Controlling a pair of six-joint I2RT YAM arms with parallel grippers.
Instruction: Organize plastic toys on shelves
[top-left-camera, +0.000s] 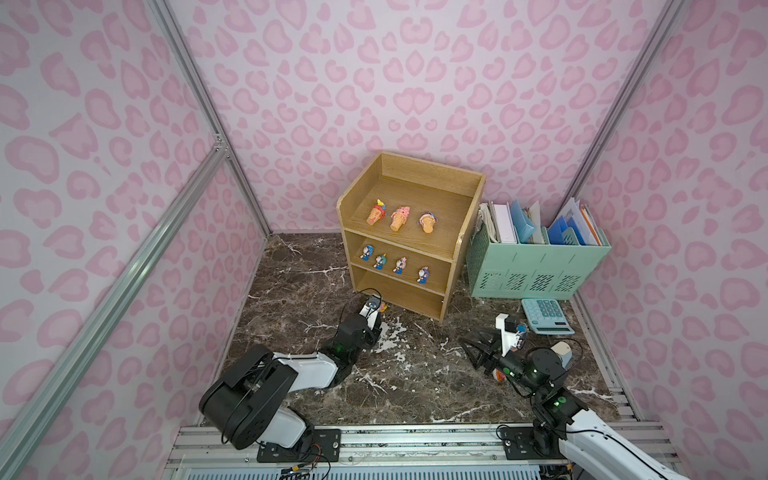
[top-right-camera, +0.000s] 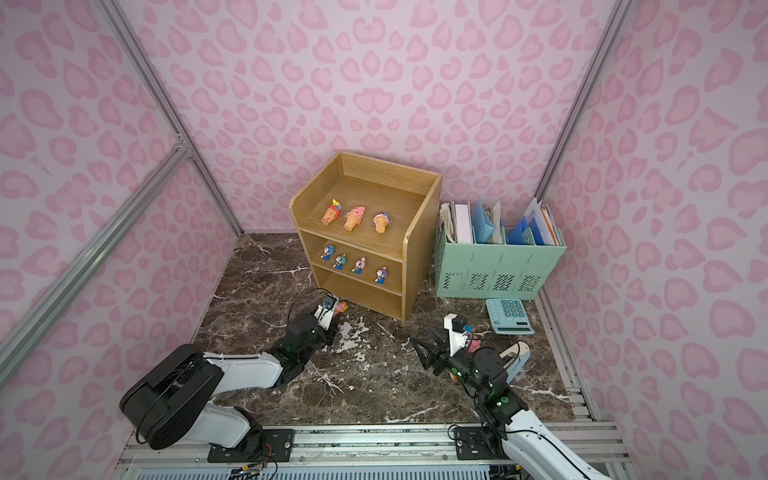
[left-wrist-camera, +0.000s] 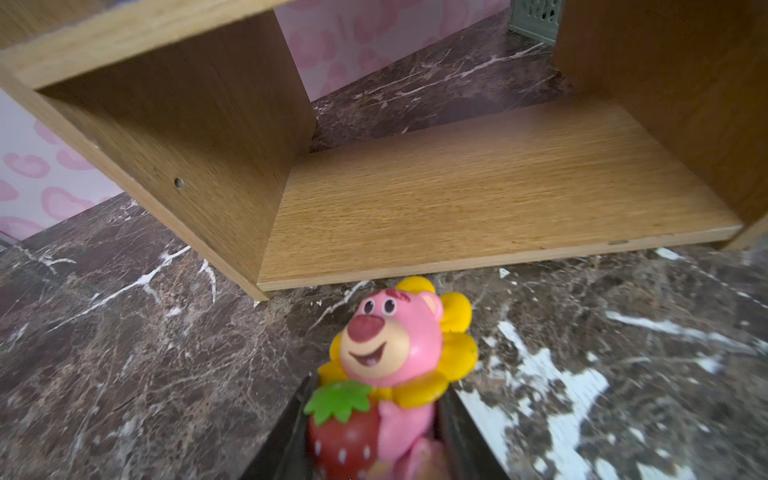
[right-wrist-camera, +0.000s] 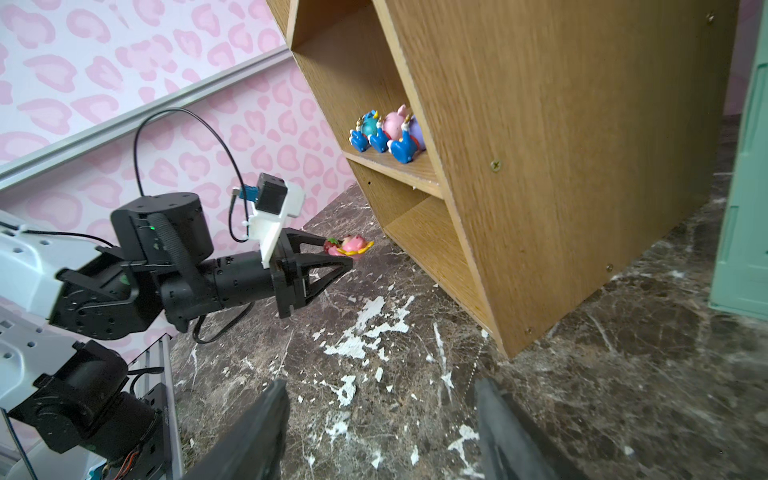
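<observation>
A pink bear toy with yellow petals and a strawberry (left-wrist-camera: 392, 340) is in my left gripper, which is shut on it. In the right wrist view the toy hangs clear of the table, before the lowest board of the wooden shelf unit (top-left-camera: 460, 240). That bottom level is empty. Several blue-based figures (top-left-camera: 400, 265) stand on the middle level. Ice-cream-cone toys (top-left-camera: 400, 217) lie on the top. My right gripper is open and empty over the table. Loose toys (top-right-camera: 474, 343) lie beside it, partly hidden by the arm.
A green file box (top-left-camera: 528, 268) full of folders stands right of the shelf unit, with a blue calculator (top-left-camera: 547, 316) in front. A white-topped object (top-right-camera: 516, 356) lies near the right arm. Mid-table is clear.
</observation>
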